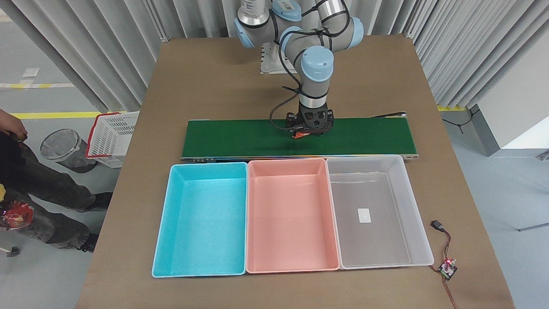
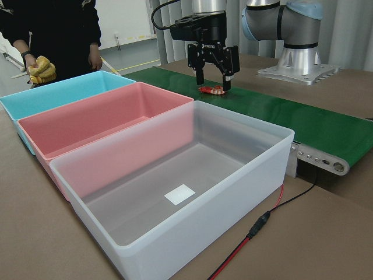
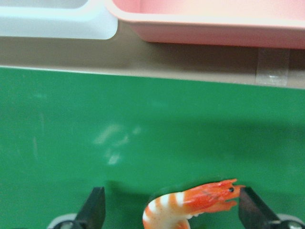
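Note:
A red-and-white toy shrimp [image 3: 181, 205] lies on the green conveyor belt [image 1: 216, 139], also visible as a red shape [image 2: 211, 90] in the left view. My gripper [image 2: 213, 81] is low over it, its two black fingers open and straddling the shrimp. In the wrist view the fingertips [image 3: 95, 210] show at either side of it. The front view has the gripper [image 1: 309, 128] above the belt, largely covering the shrimp.
Blue [image 1: 199, 216], pink [image 1: 292, 216] and translucent grey [image 1: 378, 226] bins stand in a row along the belt's near side. Wires and a small circuit board [image 1: 447, 268] lie at the right. A person stands at the left.

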